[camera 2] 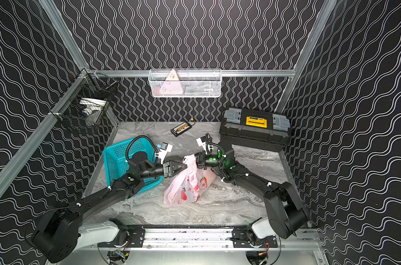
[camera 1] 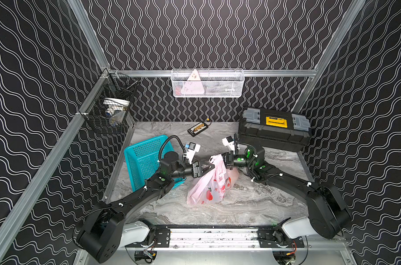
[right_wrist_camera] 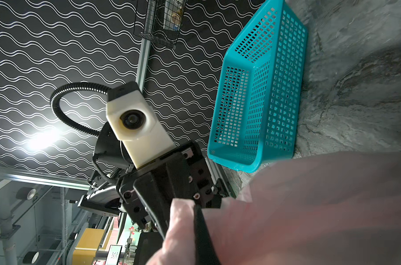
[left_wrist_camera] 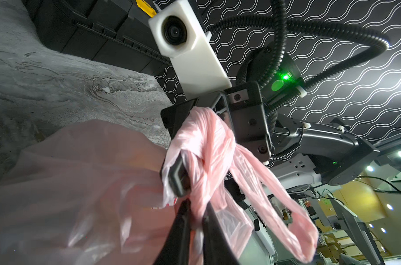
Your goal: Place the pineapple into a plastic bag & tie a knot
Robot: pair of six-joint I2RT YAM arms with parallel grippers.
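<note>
The pink plastic bag (camera 1: 211,187) with red print stands bulging on the table between both grippers. Its contents are hidden; no pineapple shows. In the left wrist view, a twisted band of the bag (left_wrist_camera: 209,145) loops over the shut fingers (left_wrist_camera: 179,176) of my right gripper (camera 1: 225,160), and a loose strip hangs to the right. Whether plastic lies between those fingers is hidden. My left gripper (camera 1: 213,166) is at the bag's neck from the left. Its fingers (left_wrist_camera: 180,234) are close on either side of a pink strand; whether they pinch it cannot be told.
A teal basket (camera 1: 149,148) stands at the left, partly under my left arm. The black toolbox (camera 1: 275,130) is at the back right. A small black battery holder (camera 1: 197,129) lies at the back. Bare table shows in front of the bag.
</note>
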